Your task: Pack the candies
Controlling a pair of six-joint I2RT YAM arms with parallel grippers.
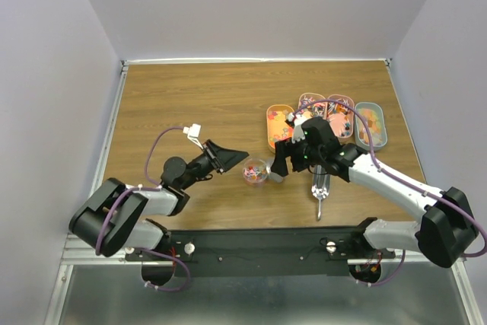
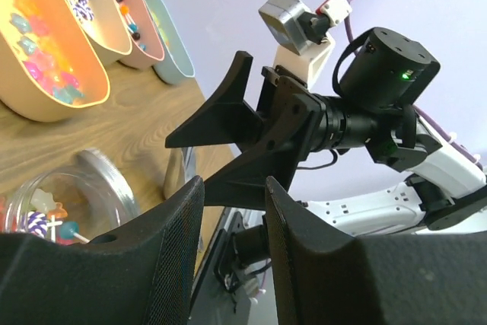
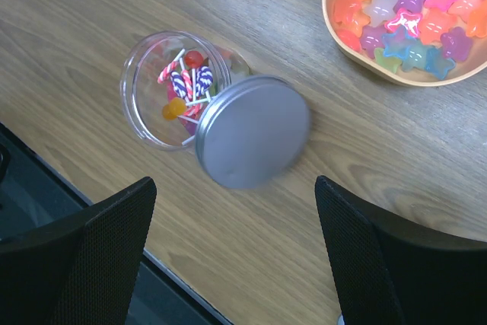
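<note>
A clear jar (image 1: 253, 172) holding lollipops and other candies stands between my grippers, its silver lid (image 3: 253, 132) tipped off to the right side of its mouth. In the left wrist view the lid (image 2: 110, 180) is dropping beside the jar. My left gripper (image 1: 236, 156) is left of and above the jar, with dark fingers close together and nothing seen held; how far they are parted is unclear. My right gripper is open over the table just right of the jar, nothing between its fingers.
Several candy bins (image 1: 278, 123) fill the back right, including one of star candies (image 3: 402, 71). A metal scoop (image 1: 319, 192) lies below the right arm. The table's left and back (image 1: 183, 97) are otherwise bare.
</note>
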